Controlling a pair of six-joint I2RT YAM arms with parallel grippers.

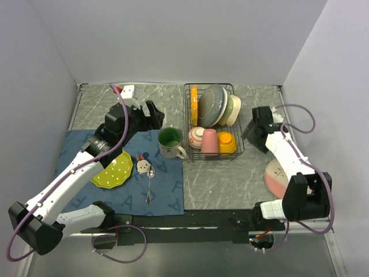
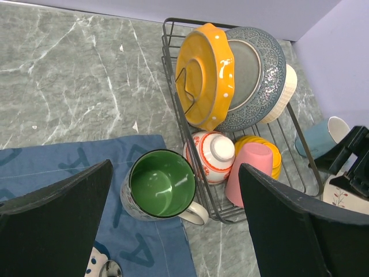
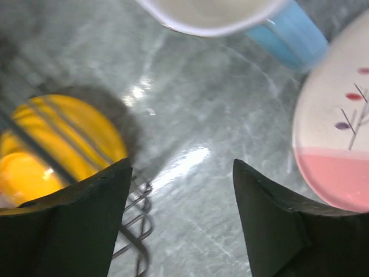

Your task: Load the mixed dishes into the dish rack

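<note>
The wire dish rack (image 1: pixel 188 124) holds a yellow dish (image 1: pixel 194 107), a grey patterned plate (image 1: pixel 210 106), more dishes, a red-and-white bowl (image 1: pixel 196 137), a pink cup (image 1: pixel 210 142) and yellow bowls (image 1: pixel 226 142). Just left of it stands a green-lined mug (image 2: pixel 162 184), below my left gripper, which is open and empty. My right gripper has its fingers apart over bare counter, right of the rack, nothing between them. A light blue mug (image 2: pixel 324 137) stands close by; my right arm hides it in the top view. A pink-and-white plate (image 1: pixel 277 180) lies at right.
On the blue cloth (image 1: pixel 167 199) at left lie a yellow-green polka-dot plate (image 1: pixel 114 172), a cartoon-face item (image 1: pixel 142 165) and a spoon (image 1: pixel 149 187). Bare counter (image 1: pixel 216 187) lies in front of the rack. Walls close in the back and right side.
</note>
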